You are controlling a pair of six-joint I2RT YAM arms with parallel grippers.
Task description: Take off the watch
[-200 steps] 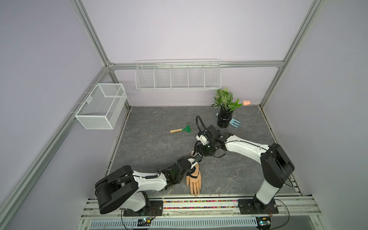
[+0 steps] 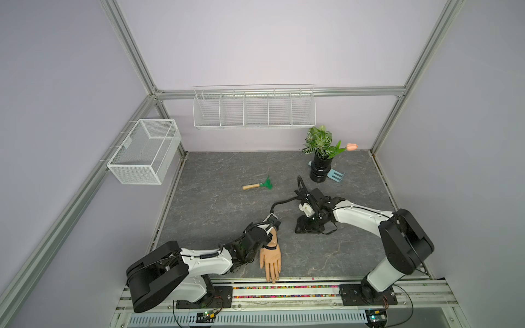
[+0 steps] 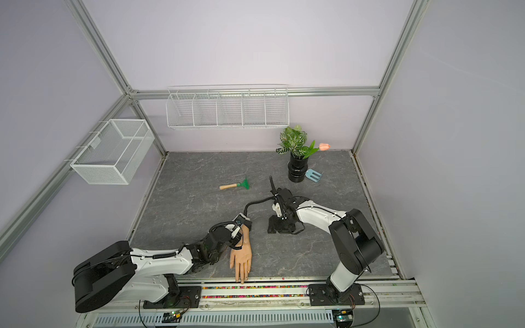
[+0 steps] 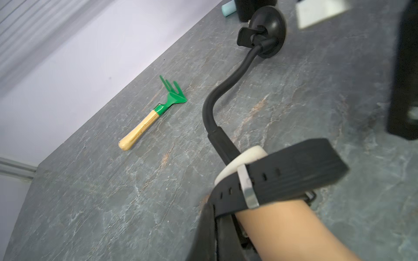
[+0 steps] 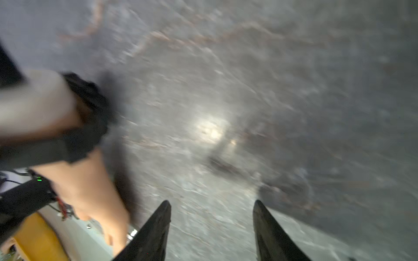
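Note:
A mannequin hand [image 2: 270,257] lies palm-down near the front edge, fingers toward me, on a black bent gooseneck stand [image 4: 222,87]. Around its wrist is a black watch strap [image 4: 291,169] with a metal keeper, its end sticking out, in the left wrist view. My left gripper is at the strap, shut; whether strap lies between its fingertips is hard to tell. My right gripper hangs to the right of the hand over bare table, fingers apart with nothing between them; the hand and strap are blurred at the left of that view.
A green hand rake [image 2: 257,186] lies behind the hand. A black vase with plants [image 2: 320,166] and a blue fork [image 2: 335,175] stand or lie at the back right. Wire baskets [image 2: 254,106] hang on the walls. The table is clear at left and front right.
My right gripper has moved right, away from the watch. My left gripper and the hand have shifted a little to the left.

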